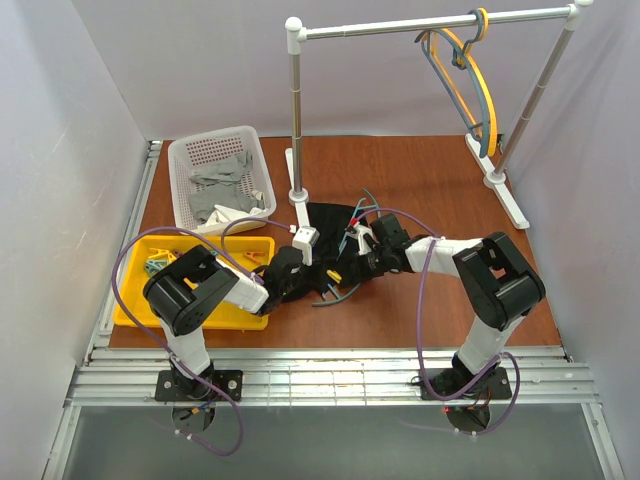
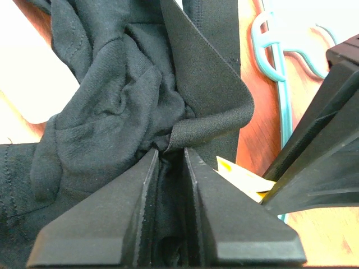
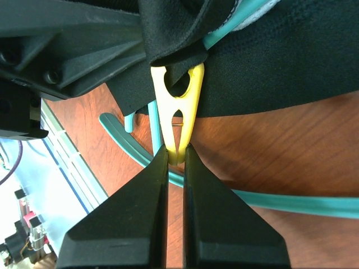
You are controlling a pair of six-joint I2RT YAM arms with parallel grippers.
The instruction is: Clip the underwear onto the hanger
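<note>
Black underwear (image 1: 333, 221) lies bunched at the table's centre over a teal hanger (image 3: 283, 202). A yellow clothespin (image 3: 191, 99) is at a folded edge of the cloth, its handle ends at the fingertips of my right gripper, which is shut. My left gripper is down in the black fabric just beside the right one, its fingers close together; whether cloth is between them is unclear. In the left wrist view the hanger (image 2: 283, 106) runs along the right of the cloth.
A white basket (image 1: 174, 170) with clothes stands at back left, a yellow bin (image 1: 220, 315) with clothespins under the left arm. A rack (image 1: 430, 24) with hangers spans the back. The table's right side is clear.
</note>
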